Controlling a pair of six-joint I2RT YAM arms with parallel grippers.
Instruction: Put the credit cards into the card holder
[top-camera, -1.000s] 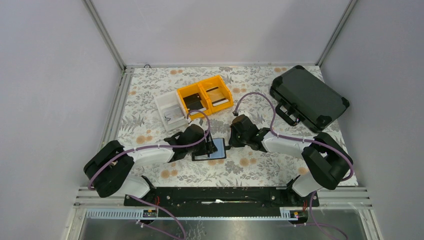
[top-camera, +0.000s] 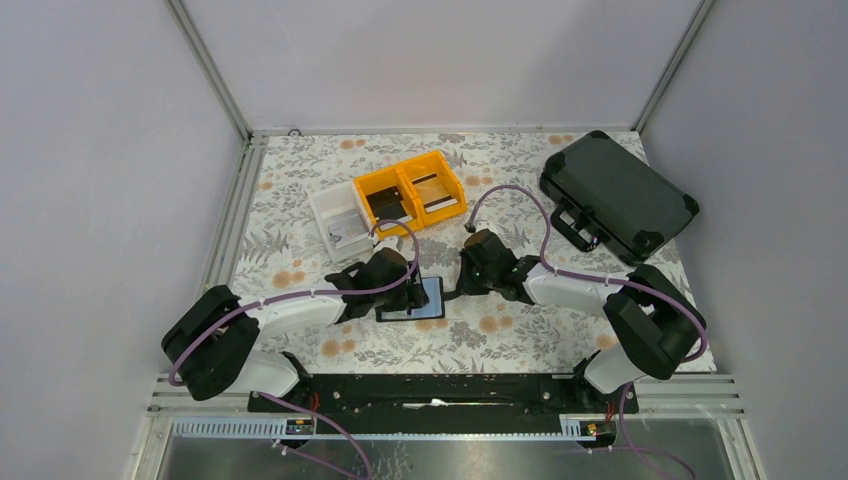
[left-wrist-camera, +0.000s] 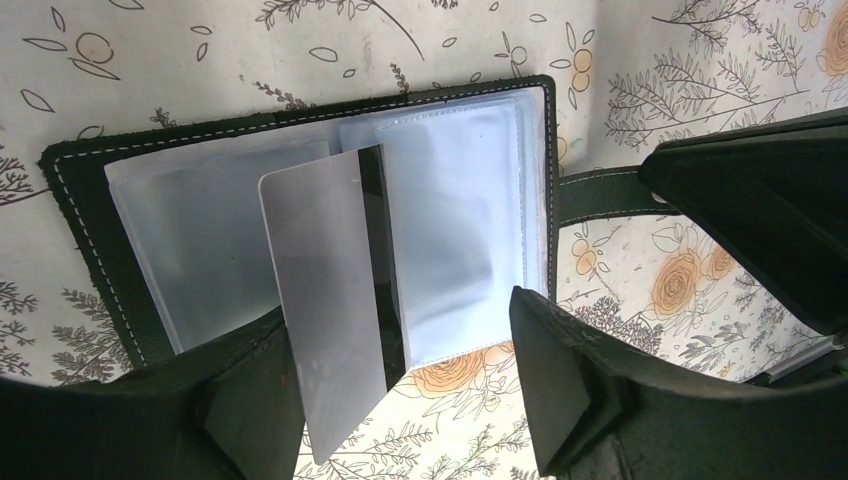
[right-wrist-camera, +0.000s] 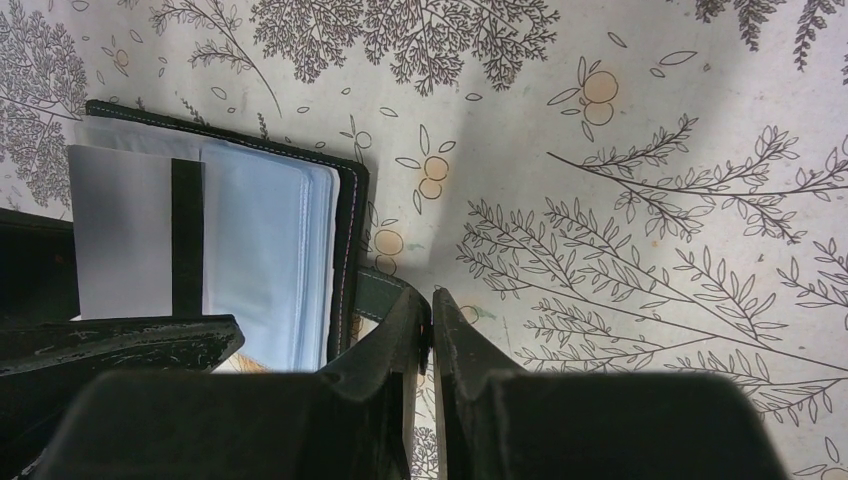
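The card holder (left-wrist-camera: 230, 230), dark-edged with clear and pale blue sleeves, lies open on the table. A silver card (left-wrist-camera: 320, 290) with a black stripe stands tilted over its middle; whether its lower edge is inside a sleeve, I cannot tell. My left gripper is part open around the card, which lies close to one finger with a clear gap to the other. At the holder's right side, my right gripper is shut on the holder's strap (right-wrist-camera: 380, 293), whose end is hidden between the fingertips.
Behind the arms are a white tray (top-camera: 318, 205) and two joined orange trays (top-camera: 408, 190) with flat items inside. A dark case (top-camera: 620, 190) occupies the back right. The table between that case and the orange trays is clear.
The holder and my left gripper have shifted slightly left. More strap shows between the holder and my right gripper, which has stayed in place.
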